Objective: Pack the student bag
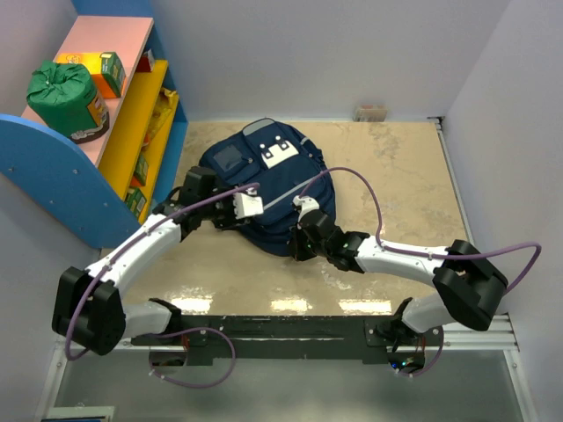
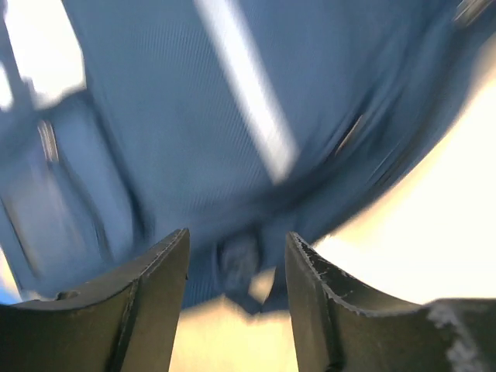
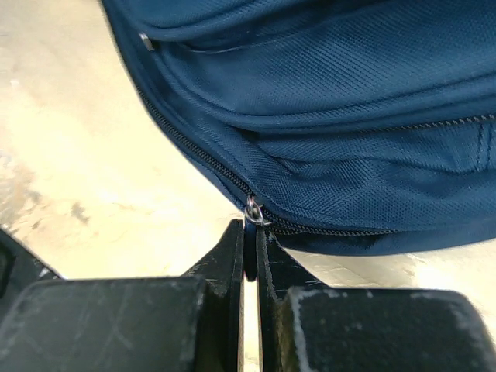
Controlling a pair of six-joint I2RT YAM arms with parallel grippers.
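Observation:
The navy student bag lies on the table, with a white label and pockets toward the back. My right gripper is shut on a zipper pull at the bag's lower edge, where the zipper runs along it. My left gripper is open over the bag's left part, its fingers apart; the bag is blurred in the left wrist view.
A shelf unit at the left holds a green bundle and several boxes. The beige table is clear to the right of the bag. Walls bound the back and right.

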